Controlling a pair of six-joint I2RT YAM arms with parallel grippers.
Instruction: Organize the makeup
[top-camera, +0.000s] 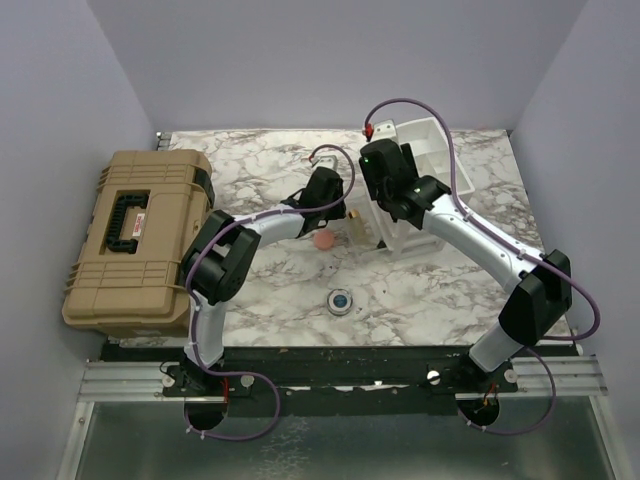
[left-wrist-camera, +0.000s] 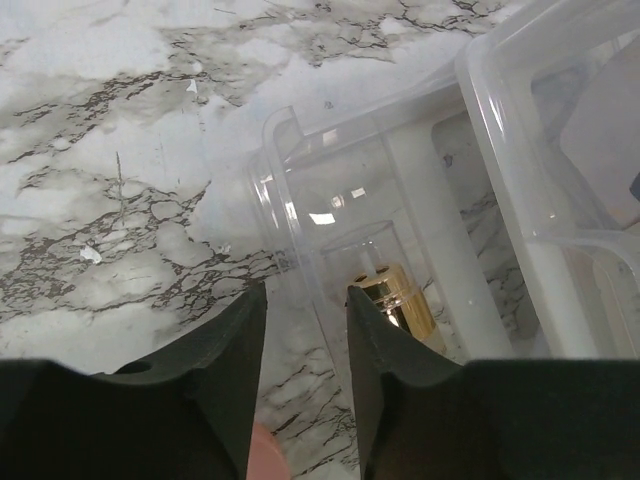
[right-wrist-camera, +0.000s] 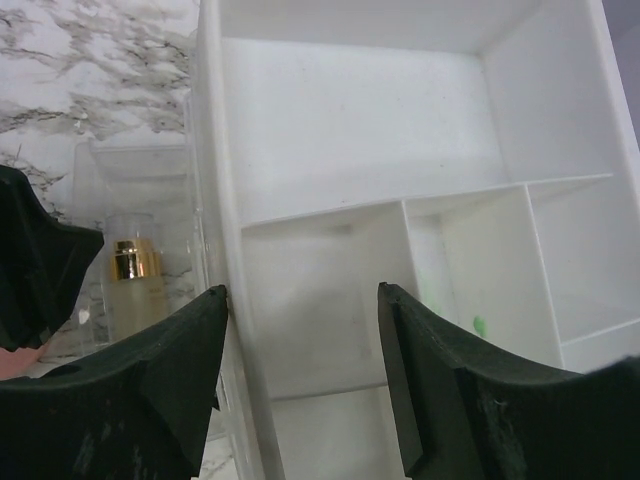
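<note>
A white translucent organizer (right-wrist-camera: 360, 120) stands at the back right; my right gripper is over its left wall, fingers part open around that wall, contact unclear. Beside it lies a clear tray (left-wrist-camera: 330, 175) holding a gold-capped bottle (left-wrist-camera: 395, 300). My left gripper is at the tray's left wall, its fingers slightly apart; whether they touch the wall is unclear. A pink round item (top-camera: 323, 239) lies just in front of the left gripper.
A large tan case (top-camera: 140, 280) fills the left side. A small round silver container with a blue center (top-camera: 339, 301) sits front centre. The marble table (top-camera: 270, 310) is clear around it.
</note>
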